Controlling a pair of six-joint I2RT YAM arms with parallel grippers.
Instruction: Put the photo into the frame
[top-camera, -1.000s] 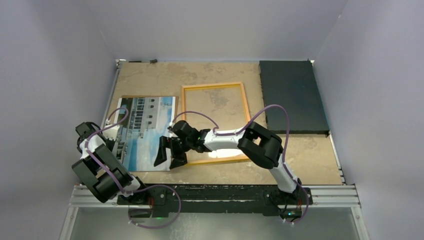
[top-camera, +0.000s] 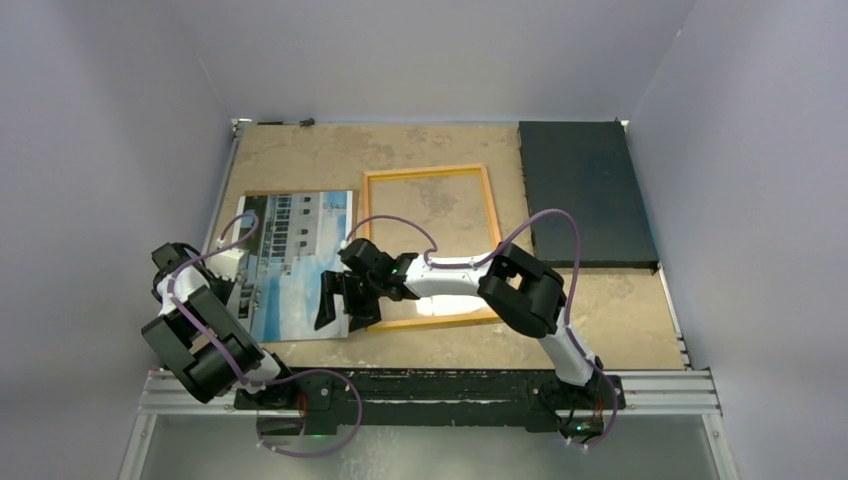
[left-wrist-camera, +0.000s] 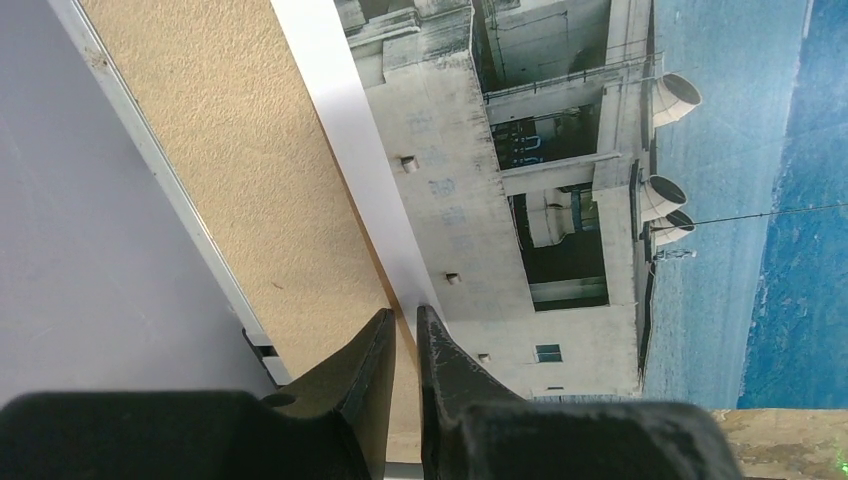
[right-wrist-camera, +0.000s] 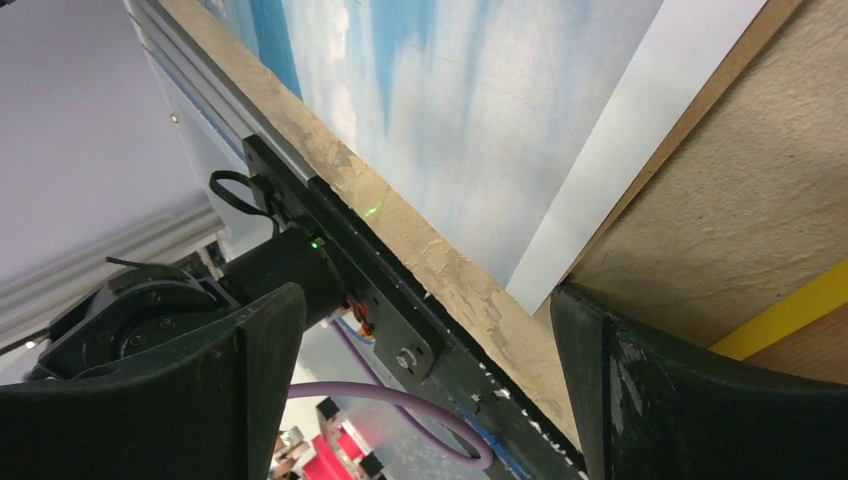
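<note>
The photo (top-camera: 300, 250), a white-bordered print of a building and blue sky, lies at the left of the table. Brown backing shows along its edges. Its left border is pinched by my left gripper, whose fingers are nearly together. My right gripper stands open over the photo's near right corner, with one fingertip (right-wrist-camera: 572, 318) close beside that corner; contact cannot be told. To the right of the photo, the yellow wooden frame (top-camera: 427, 172) rests flat on the table, its near left part covered by my right arm.
A large dark panel (top-camera: 585, 195) occupies the table's right side. The table top (top-camera: 440, 145) is clear behind the frame. A black rail (top-camera: 430, 385) runs along the front edge.
The photo's near end has shifted slightly to the right and away from the front edge. Both my grippers have moved a little right over the last second.
</note>
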